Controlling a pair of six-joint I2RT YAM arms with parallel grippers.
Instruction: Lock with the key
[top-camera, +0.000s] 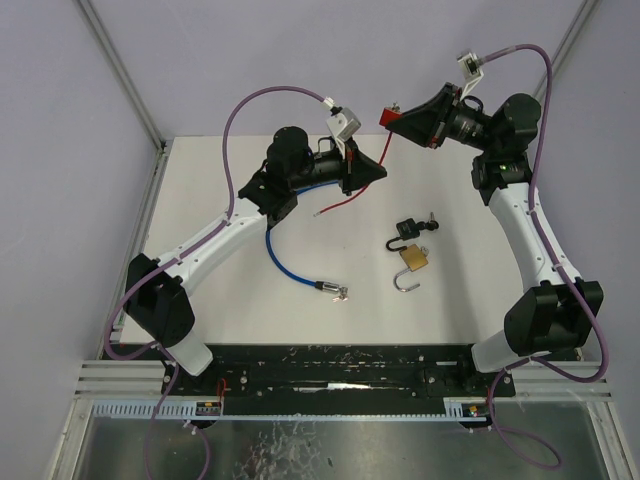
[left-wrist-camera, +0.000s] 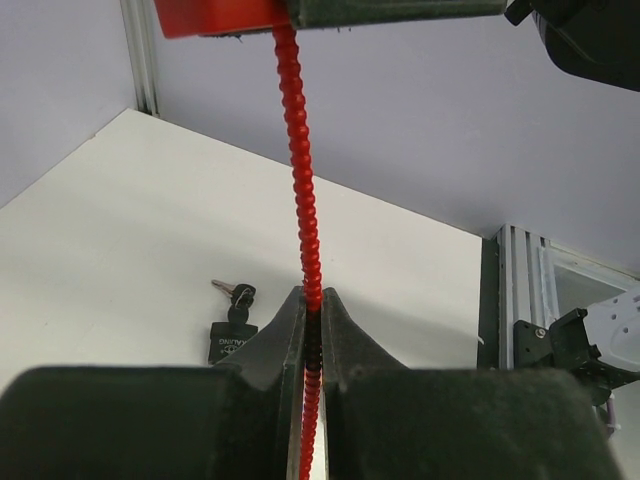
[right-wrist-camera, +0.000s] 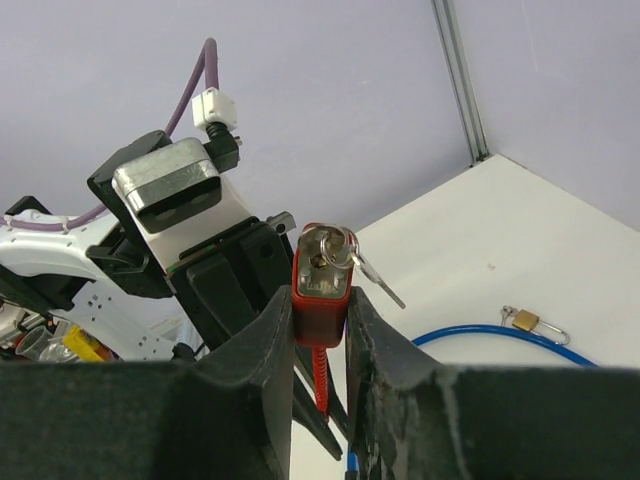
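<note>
My left gripper (top-camera: 366, 172) is shut on the thin red cable (left-wrist-camera: 303, 205) of a red lock. In the top view the cable runs from the lock body down through those fingers to a loose end at lower left. My right gripper is shut on the red lock body (right-wrist-camera: 318, 325), its fingertips on either side. The lock's metal face points up, with a ring of keys (right-wrist-camera: 338, 248) on it. One key (right-wrist-camera: 380, 283) hangs to the side; I cannot tell how far another sits in the keyhole. Both grippers are raised near the table's back edge.
On the white table (top-camera: 200, 190) lie a black padlock with keys (top-camera: 410, 229), a brass padlock (top-camera: 414, 258) with its shackle open, and a blue cable lock (top-camera: 287, 269) with keys. The table's left and front parts are mostly bare.
</note>
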